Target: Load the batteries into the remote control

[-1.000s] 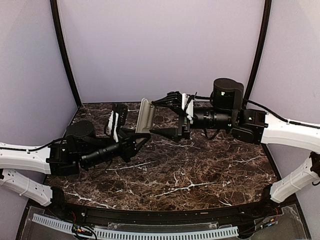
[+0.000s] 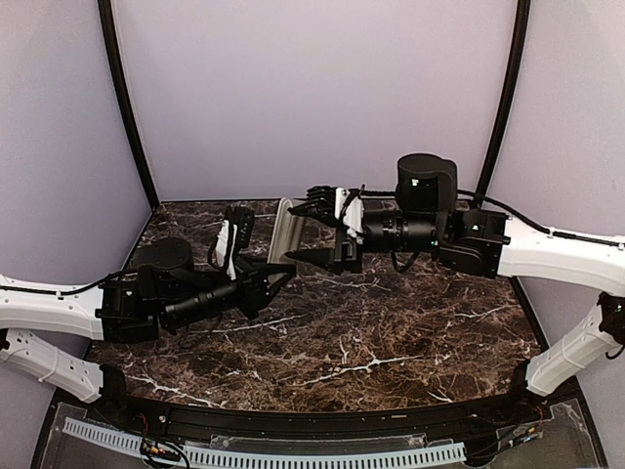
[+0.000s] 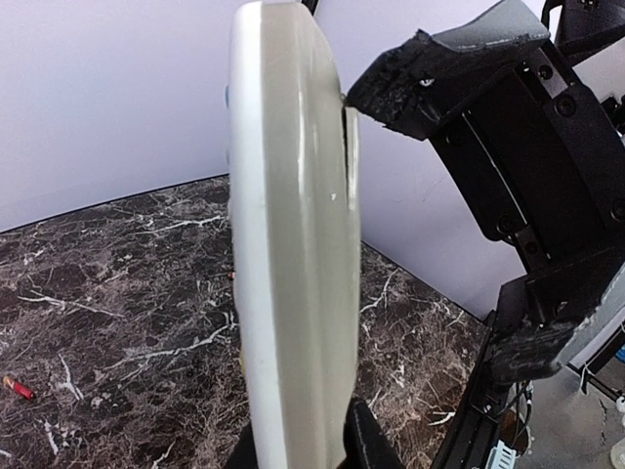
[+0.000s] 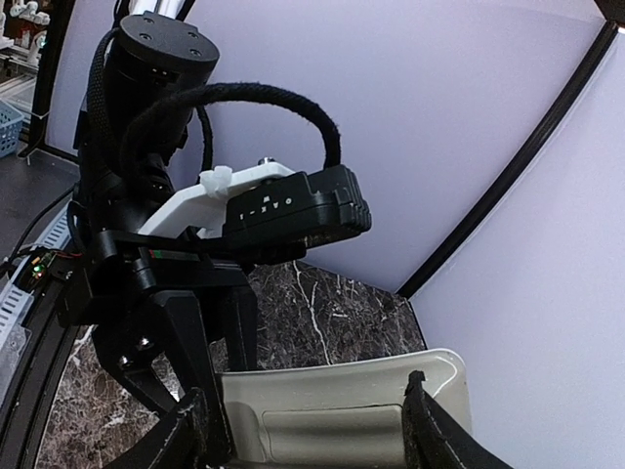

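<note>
The pale remote control (image 2: 285, 230) is held up near-upright above the table, its back turned toward the right arm. My left gripper (image 2: 278, 275) is shut on its lower end. In the right wrist view, a rectangular outline marks the back of the remote (image 4: 337, 435); whether a cover sits in it I cannot tell. My right gripper is part open, its fingers spread along that back. One right fingertip (image 3: 395, 88) is against the remote near a dark slit on its back edge in the left wrist view. I cannot make out any batteries for certain.
A small red object (image 3: 18, 387) lies on the dark marbled table (image 3: 117, 332) in the left wrist view. Both arms face each other closely over the table. In the top view, the table's front part (image 2: 371, 342) is clear.
My right gripper has moved slightly left over the last second, closer around the remote. The left gripper and the remote have shifted slightly to the right since about a second ago.
</note>
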